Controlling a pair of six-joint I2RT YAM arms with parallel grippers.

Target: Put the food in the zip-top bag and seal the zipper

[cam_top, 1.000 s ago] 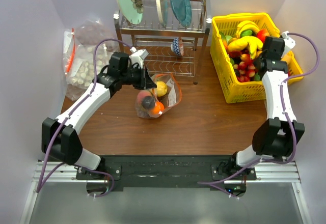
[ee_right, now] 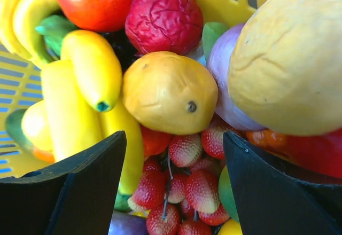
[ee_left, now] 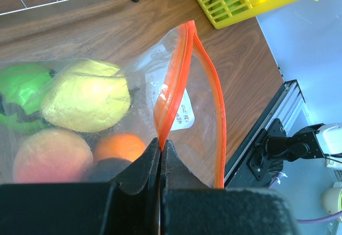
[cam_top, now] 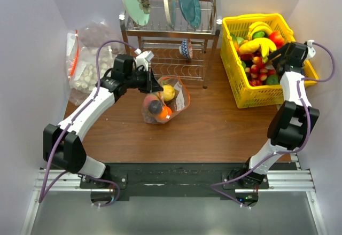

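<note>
The open zip top bag (cam_top: 179,100) lies on the table holding a yellow fruit (ee_left: 85,93), a green one (ee_left: 24,88), a peach (ee_left: 52,155), an orange (ee_left: 118,145) and a dark fruit. My left gripper is shut on the bag's orange zipper edge (ee_left: 176,96). My right gripper is over the yellow basket (cam_top: 243,99), its fingers apart with nothing between them clearly held; below lie a round yellow-orange fruit (ee_right: 168,91), red lychees (ee_right: 203,189), bananas (ee_right: 69,117) and other fruit.
A metal dish rack (cam_top: 176,69) with plates and a bowl stands at the back. More bags (cam_top: 88,64) lie at the back left. The middle-right of the table is bare.
My right arm has shifted toward the back right of the basket and turned. My left arm and the bag look unchanged.
</note>
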